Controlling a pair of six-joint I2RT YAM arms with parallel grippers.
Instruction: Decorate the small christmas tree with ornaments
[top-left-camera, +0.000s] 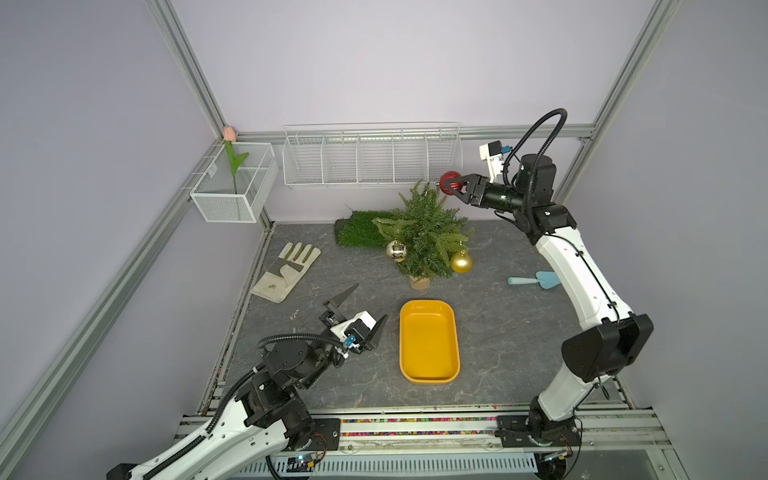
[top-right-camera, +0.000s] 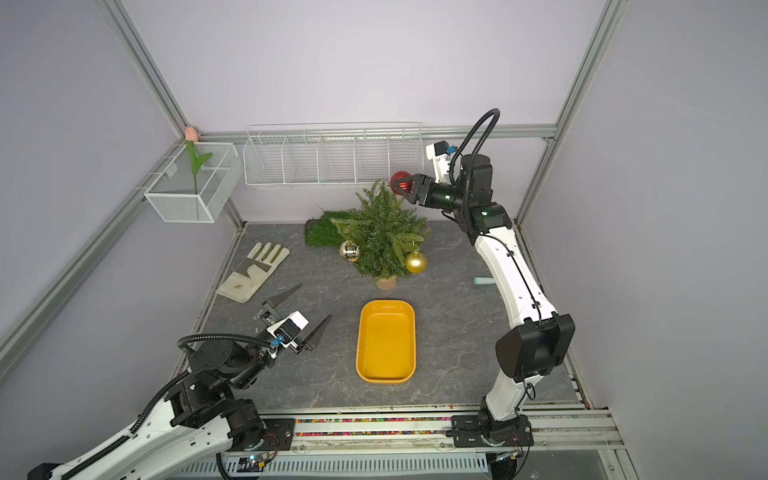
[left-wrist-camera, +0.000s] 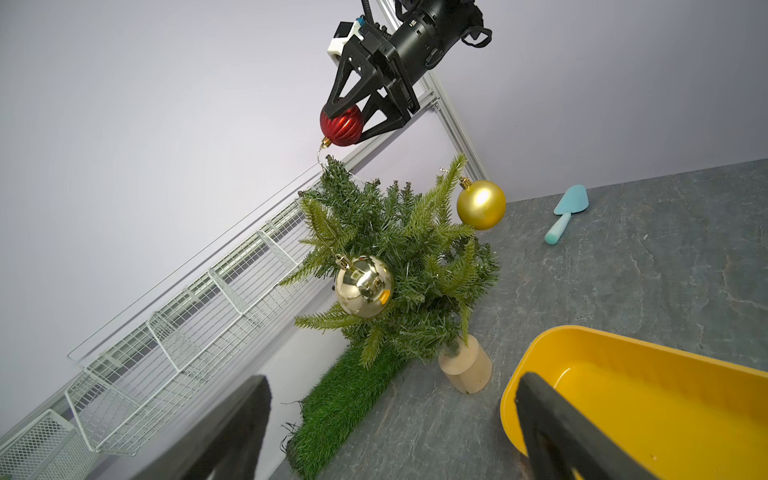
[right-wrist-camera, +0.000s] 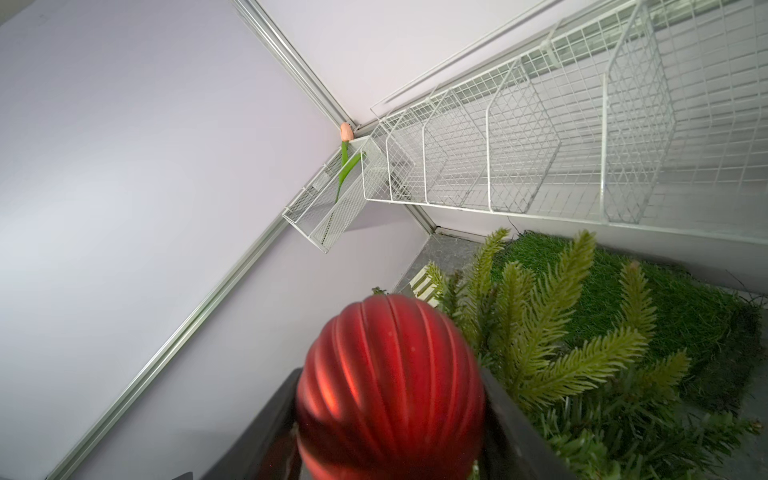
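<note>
A red ribbed ornament (right-wrist-camera: 389, 384) is gripped by my right gripper (top-left-camera: 453, 186), held just above the top of the small green tree (top-left-camera: 428, 228). Its gold cap and thin hook point down toward the treetop in the left wrist view; whether the hook touches a branch I cannot tell. A shiny gold ball (left-wrist-camera: 364, 286) hangs on the tree's left side, and a matte gold ball (left-wrist-camera: 481, 205) on its right. My left gripper (top-left-camera: 361, 308) stands open over the table, left of the yellow tray, with nothing between its fingers.
The empty yellow tray (top-left-camera: 405, 369) lies in front of the tree. Behind are a grass mat (top-left-camera: 361, 232) and a white wire rack (top-left-camera: 360, 160) on the wall. A glove (top-left-camera: 276, 284) rests at left, a light-blue trowel (top-left-camera: 547, 279) at right.
</note>
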